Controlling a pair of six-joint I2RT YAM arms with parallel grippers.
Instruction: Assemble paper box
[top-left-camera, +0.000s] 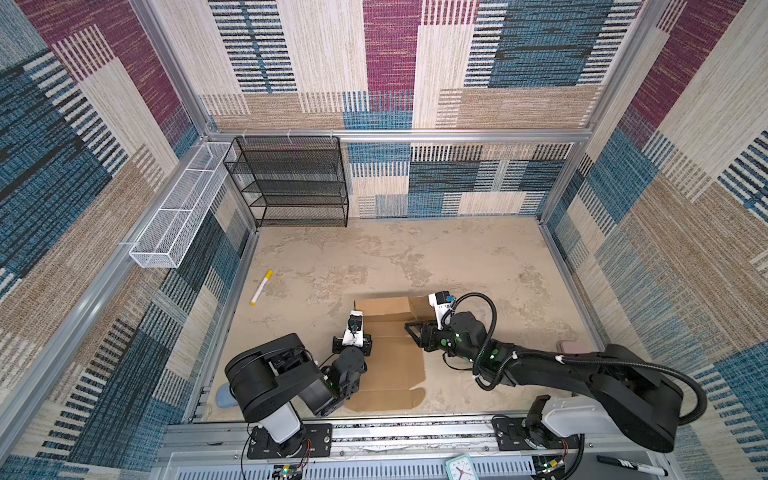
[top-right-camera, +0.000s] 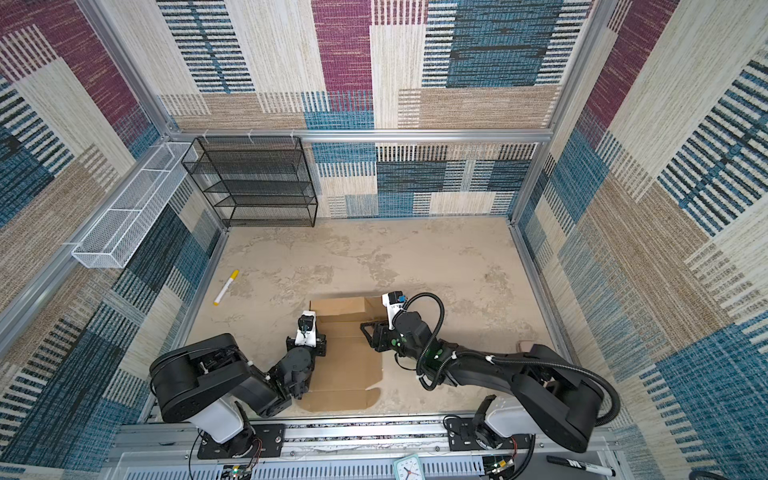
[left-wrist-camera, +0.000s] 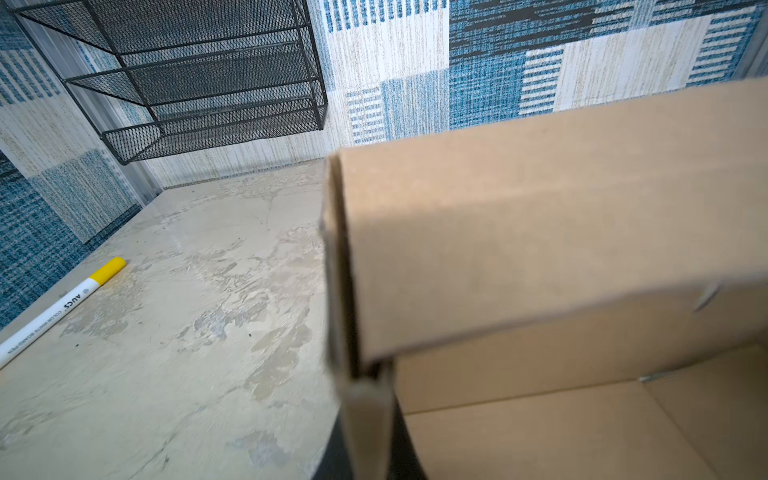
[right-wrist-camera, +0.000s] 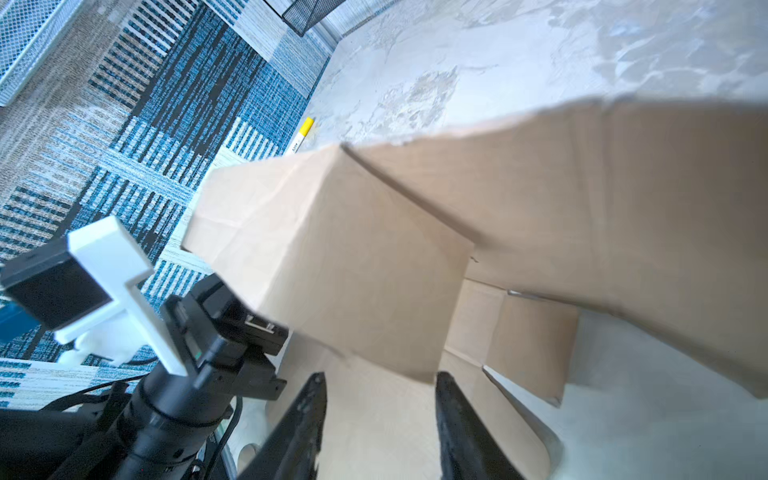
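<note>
The brown cardboard box (top-left-camera: 392, 360) lies part folded on the table, its floor flat and its far wall (left-wrist-camera: 552, 240) standing with a folded top. At the far left corner, my left gripper is shut, with a thin cardboard edge between its dark fingers. My right gripper stands part open at the box's right side. In the right wrist view a raised flap (right-wrist-camera: 376, 280) hangs just beyond its fingertips; nothing shows held there. Another cardboard panel (right-wrist-camera: 688, 224) rises on the right of that view. The left arm hides the box's left side from above.
A yellow-capped marker (top-left-camera: 261, 286) lies on the left of the table. A black mesh rack (top-left-camera: 292, 182) hangs at the back left, and a white wire basket (top-left-camera: 180, 208) hangs on the left wall. Bare table (top-left-camera: 432, 248) stretches behind the box.
</note>
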